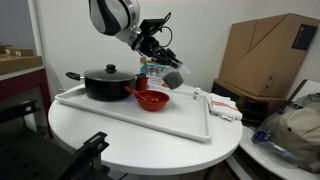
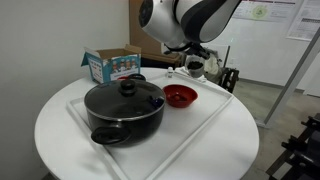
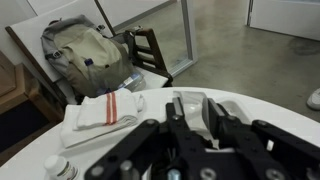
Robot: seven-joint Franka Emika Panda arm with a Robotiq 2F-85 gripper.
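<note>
A small pale grey container (image 1: 172,79), cup-like in shape, hangs tilted just above and to the right of the red bowl (image 1: 152,101). My gripper is shut on it; the wrist view shows its whitish, partly see-through body (image 3: 190,106) between the dark fingers. In exterior view 2 the held container (image 2: 195,69) is beyond the red bowl (image 2: 180,96), clear of it. Small bits lie in the bowl, too blurred to name. What the container holds cannot be made out.
A black lidded pot (image 2: 125,108) stands beside the bowl on the white tray (image 1: 190,122). A folded towel (image 3: 110,108) and a small white bottle (image 3: 59,168) are near the table's far side. The tray's front right is free.
</note>
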